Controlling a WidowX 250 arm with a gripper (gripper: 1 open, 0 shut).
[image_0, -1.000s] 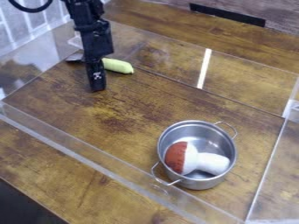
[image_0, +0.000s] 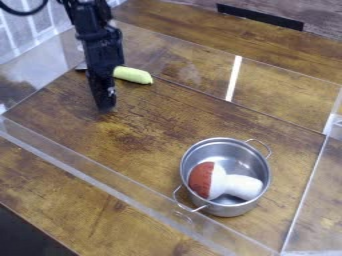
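My dark gripper (image_0: 104, 98) hangs low over the wooden table at the upper left; it looks shut, with nothing visible between its fingers. A pale green object (image_0: 132, 75), long and rounded, lies just behind it to the right, partly hidden by the arm. At the lower right a steel pot (image_0: 238, 205) with two handles holds a toy mushroom with a red-speckled cap (image_0: 205, 178) and a white stem (image_0: 243, 185).
Clear low walls surround the work area, with a white strip (image_0: 234, 78) at the back right. The middle of the wooden table (image_0: 140, 150) is clear.
My arm has shifted very slightly to the left over the last second. The pot, the mushroom and the green object stay where they were.
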